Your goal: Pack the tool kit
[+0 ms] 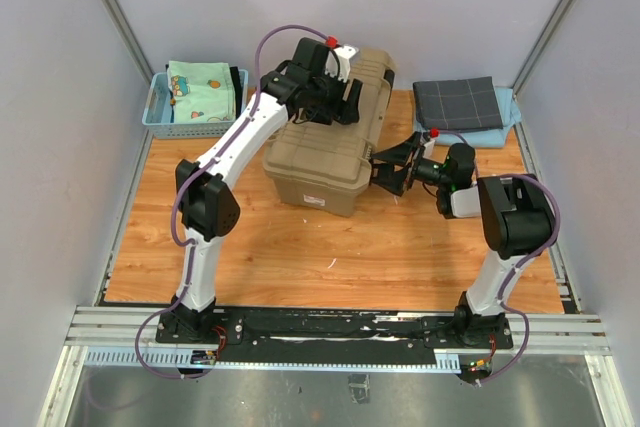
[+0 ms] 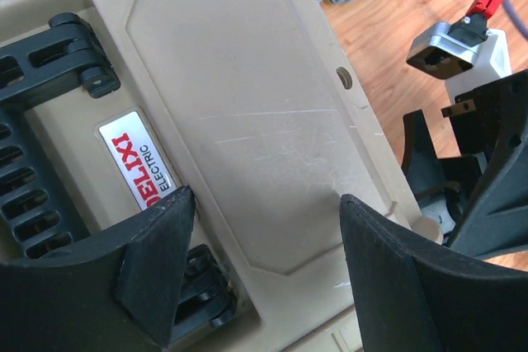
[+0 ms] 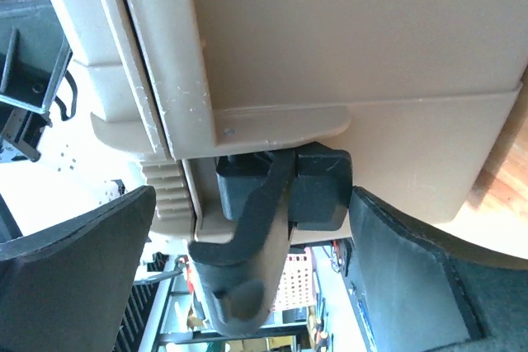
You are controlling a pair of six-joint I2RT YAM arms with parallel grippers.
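Observation:
A large tan hard case stands closed in the middle of the table. On its lid, with black handle and latches and a label in the left wrist view, rests my left gripper, fingers part open over the lid. My right gripper stands open at the case's right side, where a black latch sits between its fingers in the right wrist view.
A blue basket with folded cloths is at the back left. A dark folded cloth lies on a light blue one at the back right. The front table is clear.

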